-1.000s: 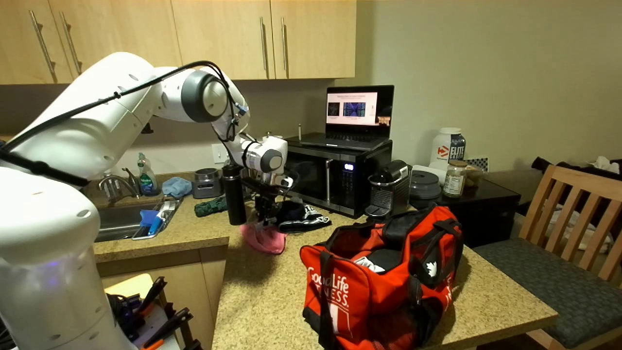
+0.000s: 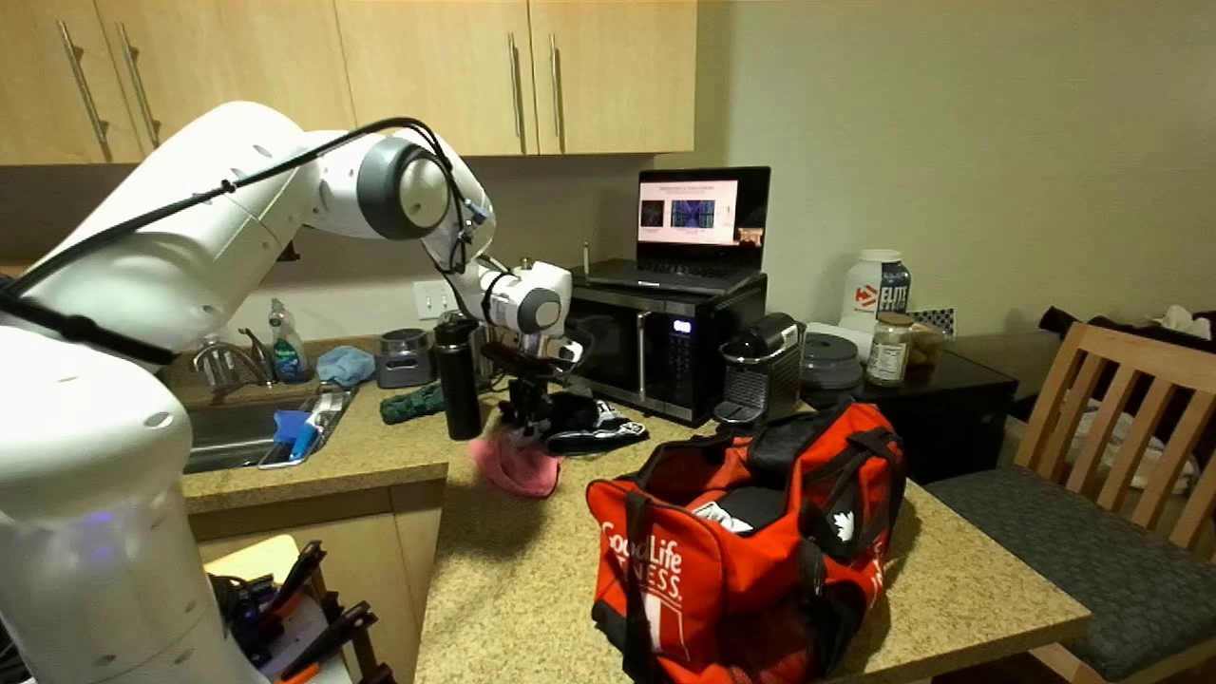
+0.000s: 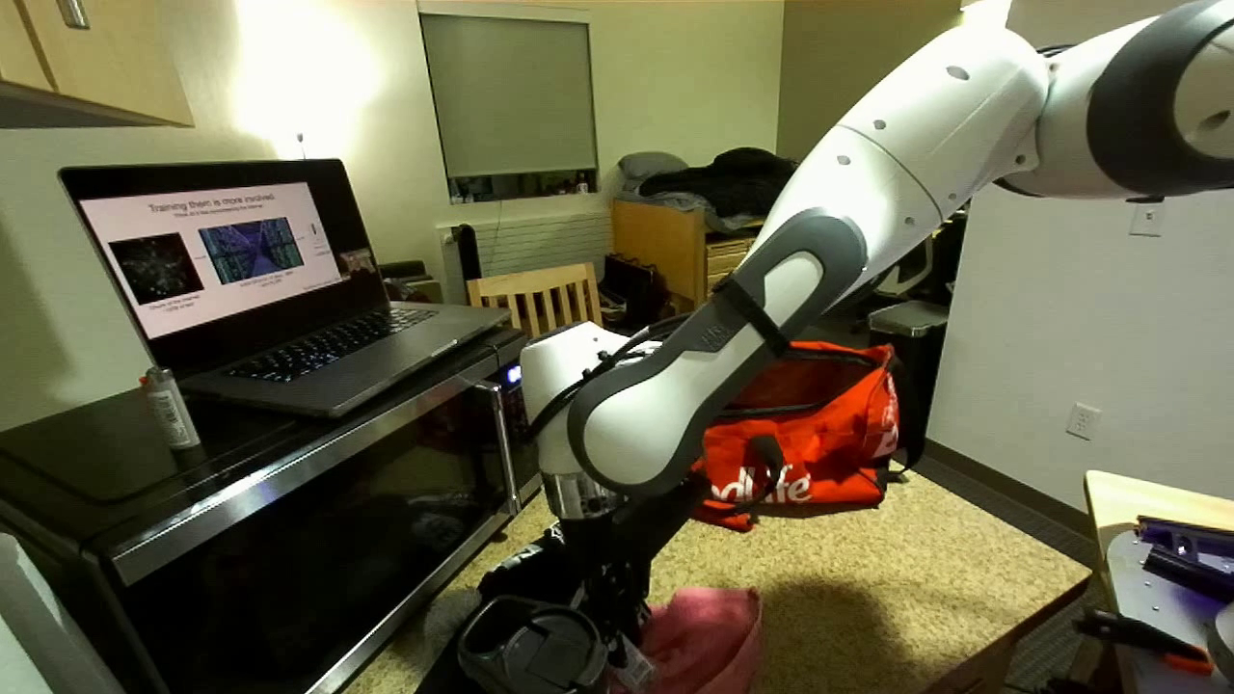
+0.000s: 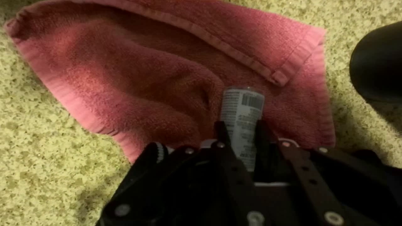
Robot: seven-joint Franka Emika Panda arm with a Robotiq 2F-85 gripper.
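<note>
A small pale cylinder with a printed label and barcode (image 4: 245, 103) sits between the fingers of my gripper, which is shut on it. Its lower end is hidden by the gripper. Beneath it, a pink towel (image 4: 124, 83) lies rumpled on the counter, one corner folded over. From exterior view 1, the gripper (image 2: 525, 427) is low over the back edge of the towel (image 2: 519, 469); the cylinder is not clear there. Part of the label (image 3: 632, 666) shows beside the towel (image 3: 708, 638) in exterior view 2.
Close to the gripper stands a black bottle (image 2: 459, 382). Dark clothing (image 2: 598, 433) lies on its other side, by the microwave (image 2: 616, 348). An open red gym bag (image 2: 673, 536) occupies the counter's front right. Counter space left of the bag is bare.
In exterior view 1 the wrist and gripper have shifted slightly right, away from the bottle. The towel, clothing and bag look almost the same.
</note>
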